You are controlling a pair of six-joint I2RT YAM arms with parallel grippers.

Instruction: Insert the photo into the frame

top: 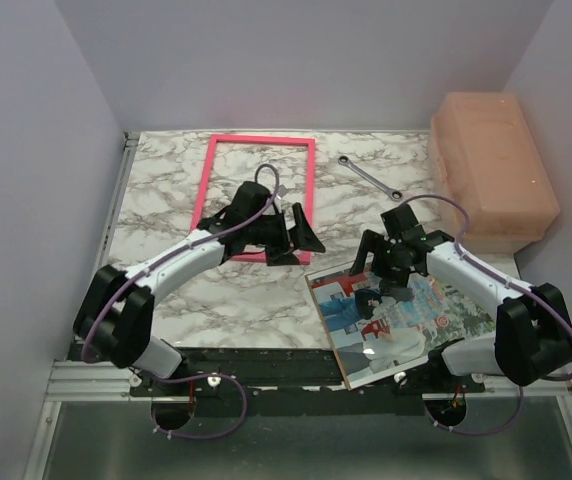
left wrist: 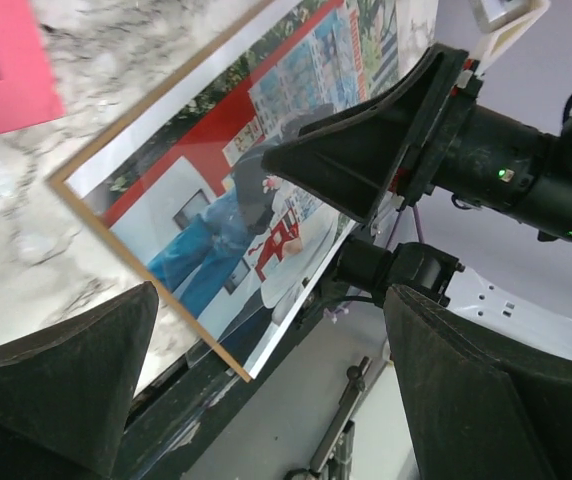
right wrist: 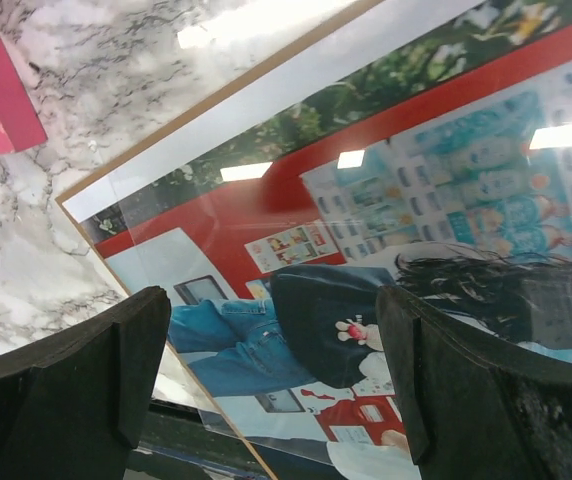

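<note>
The photo (top: 396, 320), a colourful print with a shiny surface and a thin brown edge, lies at the front right of the table, turned at an angle. Behind it to the left, the empty pink frame (top: 313, 190) lies flat on the marble. My left gripper (top: 308, 232) hangs open near the frame's front right corner, the photo (left wrist: 236, 200) ahead of its fingers (left wrist: 66, 380). Above the photo's left part, my right gripper (top: 364, 262) is also open. Its fingers (right wrist: 116, 370) are apart, with the photo (right wrist: 296, 230) in view beyond them.
A wrench (top: 369, 178) lies at the back, right of the frame. At the back right stands a large orange-pink box (top: 491, 165). The photo's front corner reaches past the marble over the dark front edge (top: 266, 368). Bare marble (top: 236, 310) shows at the front left.
</note>
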